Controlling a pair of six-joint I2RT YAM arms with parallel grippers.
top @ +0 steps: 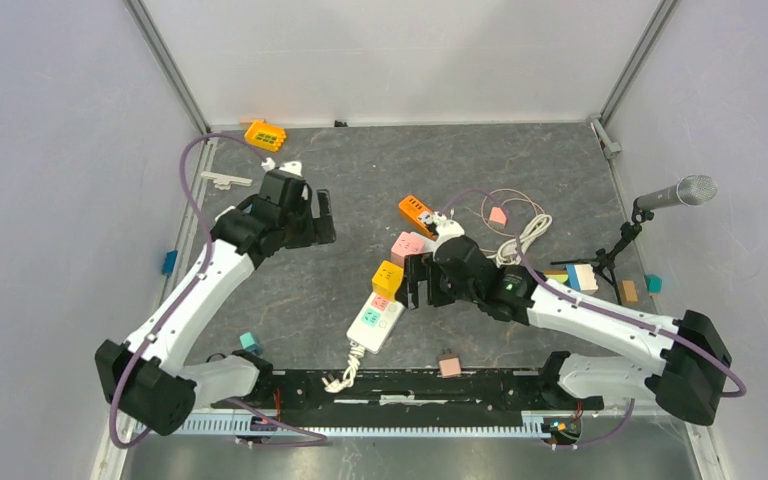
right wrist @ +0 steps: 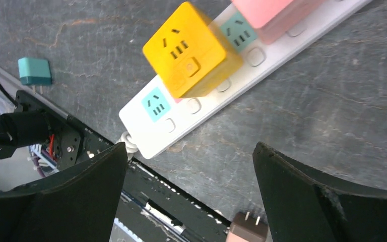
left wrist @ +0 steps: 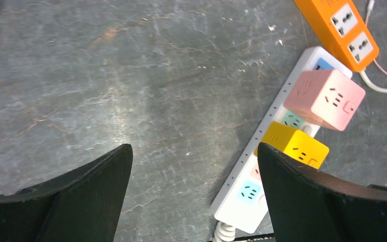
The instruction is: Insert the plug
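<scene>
A white power strip (top: 364,334) lies slanted near the middle of the table. Seated on it are a yellow cube adapter (right wrist: 194,53) and a pink cube adapter (left wrist: 325,98); a green socket (right wrist: 156,104) near its front end is bare. My left gripper is open and empty, to the left of the strip in the top view. Over to the strip's right, my right gripper is also open with nothing between its fingers. A small pink plug (top: 450,367) with bare prongs rests near the front edge, partly hidden by a finger in the right wrist view.
An orange strip (top: 416,213) touches or nearly touches the white strip's far end. Coiled white cable (top: 534,230) and a microphone on a stand (top: 685,192) are at the right. Free table stretches between the left gripper and the strip.
</scene>
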